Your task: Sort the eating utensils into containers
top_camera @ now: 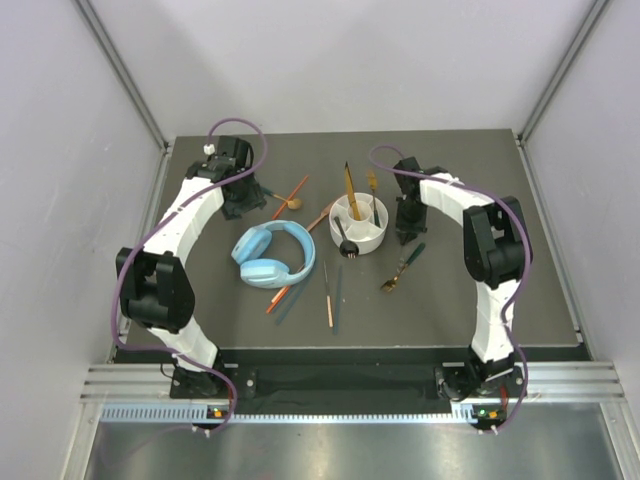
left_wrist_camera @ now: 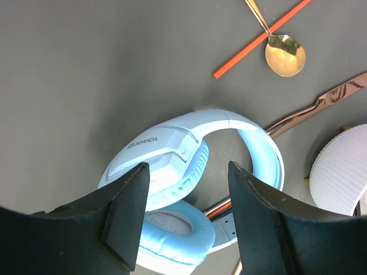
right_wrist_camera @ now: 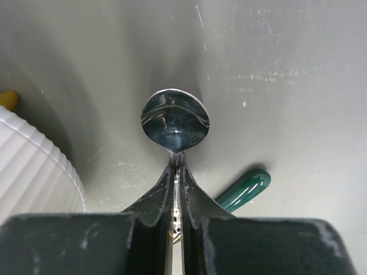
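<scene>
A silver spoon point(right_wrist_camera: 175, 121) points bowl-up ahead of my right gripper, whose fingers are shut on its handle. Beneath the handle passes a green-handled gold fork point(right_wrist_camera: 243, 190), seen whole in the top view just below the right gripper. Left of it stands the white divided container point(top_camera: 362, 236), with several utensils in and against it. My left gripper is open above the light blue headphones point(left_wrist_camera: 155, 154), nothing between its fingers. A gold spoon point(left_wrist_camera: 285, 56) rests across an orange stick point(left_wrist_camera: 258, 46); a copper knife point(left_wrist_camera: 321, 104) lies near the container.
Thin utensils, a copper-ended one point(top_camera: 328, 298) and a dark blue one point(top_camera: 338, 298), lie front of centre. More sticks run under the headphones. Bare grey table point(top_camera: 450, 310) spreads at the front right.
</scene>
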